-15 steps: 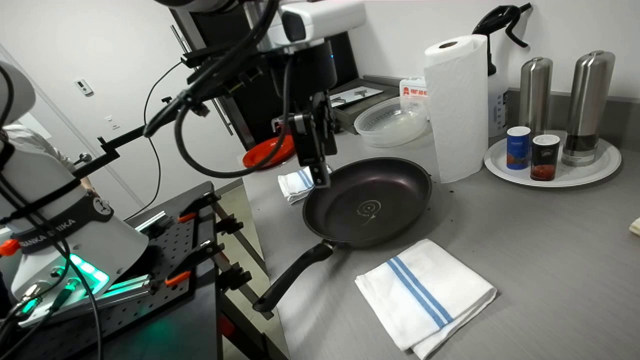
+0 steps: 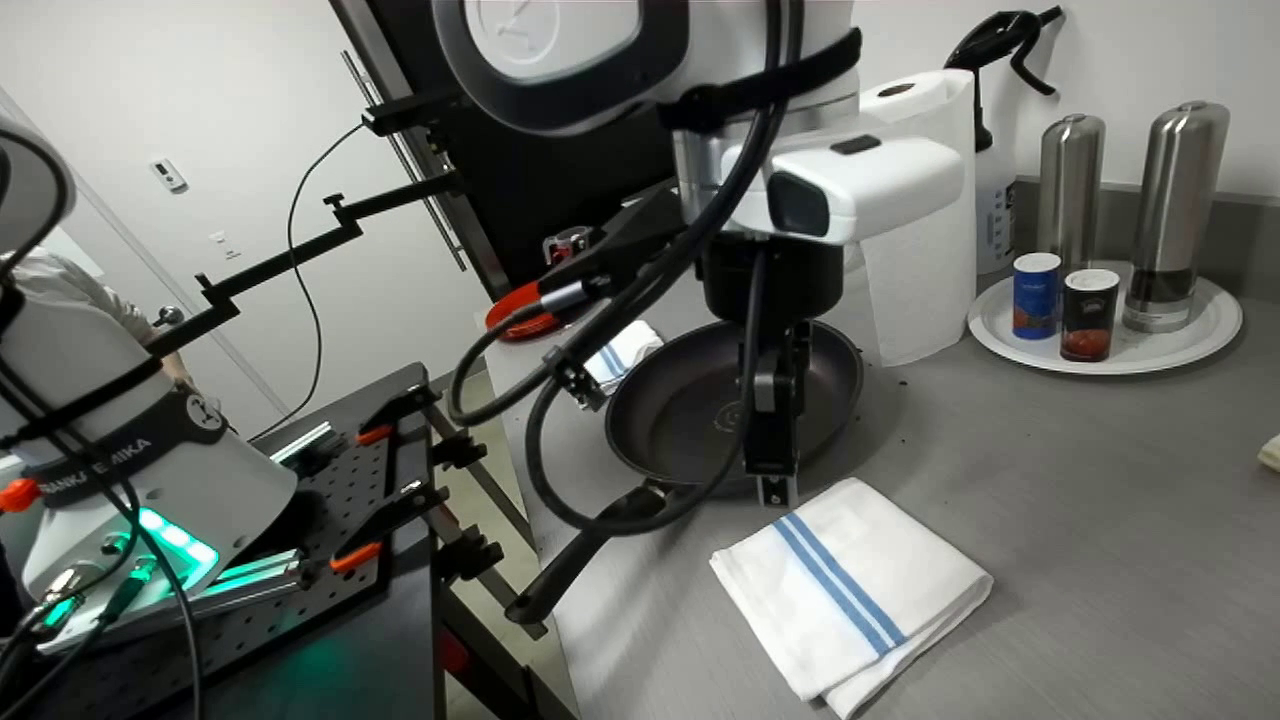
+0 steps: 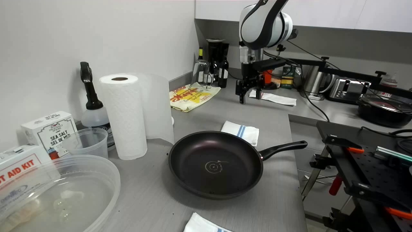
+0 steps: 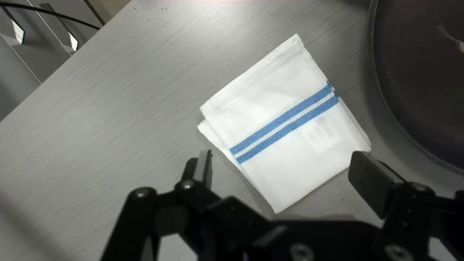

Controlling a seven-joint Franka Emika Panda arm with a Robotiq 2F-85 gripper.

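In the wrist view my gripper is open, its fingers [image 4: 367, 180] wide apart with nothing between them. A folded white towel [image 4: 304, 139] with two blue stripes lies flat below, seen beyond the fingertips. The same towel [image 2: 858, 588] is in front of the pan in exterior view 1, and my gripper [image 2: 776, 486] hangs above the counter there. A black frying pan [image 3: 216, 166] rests on the counter, its handle pointing over the edge. Another folded towel [image 3: 202, 224] lies on the pan's opposite side.
A paper towel roll [image 3: 121, 120] and a clear plastic tub [image 3: 108, 193] stand by the wall. Shakers and tall mills [image 2: 1182, 216] occupy a white plate [image 2: 1020, 348]. A third white cloth [image 3: 278, 98] lies farther back. Bare counter [image 4: 108, 108] surrounds the towel.
The arm has moved rightward and lower in exterior view 1, from above the pan's left rim toward the near towel. Pan and towels have stayed put.
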